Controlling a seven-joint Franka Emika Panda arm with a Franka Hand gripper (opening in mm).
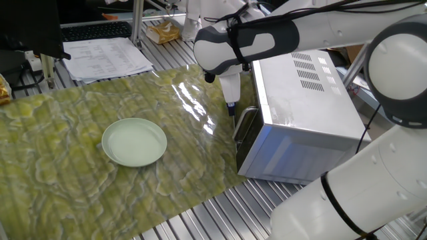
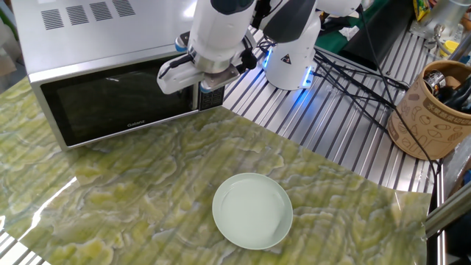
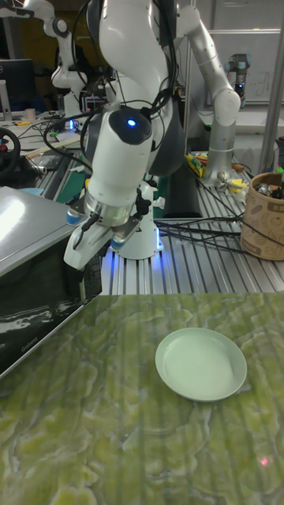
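A silver microwave stands on the table with its door closed; its dark front faces the green mat. Along that front runs the door handle. My gripper points down right in front of the microwave, its tip close by the handle's far end. Whether it touches the handle cannot be told. From the other side, the white hand covers the fingers, so their opening is hidden. A pale green plate lies flat on the mat, empty and well apart from the gripper.
The marbled green mat is clear around the plate. Papers and a keyboard lie beyond it. A brown patterned bucket with things inside stands near the robot's base. Cables trail across the slatted table.
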